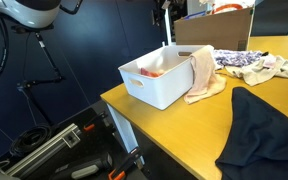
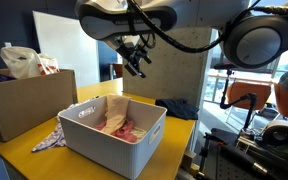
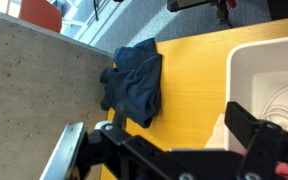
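My gripper point(image 2: 135, 67) hangs in the air above the white box point(image 2: 104, 143), its fingers apart and nothing between them. A beige cloth point(image 1: 204, 75) drapes over the box's rim, part inside and part down onto the table. Red and white items point(image 2: 130, 133) lie inside the box. A dark cloth point(image 1: 262, 132) is spread crumpled on the table; the wrist view shows the same dark cloth point(image 3: 135, 82) on the wooden surface. At the bottom of the wrist view the gripper stands open, with the box point(image 3: 246, 75) toward the right.
A cardboard box point(image 2: 19, 105) holding a white bag point(image 2: 34, 62) stands behind the white box. Patterned cloths point(image 1: 259, 66) lie near it on the table point(image 1: 169, 125). Bare tabletop lies between the white box and the dark cloth.
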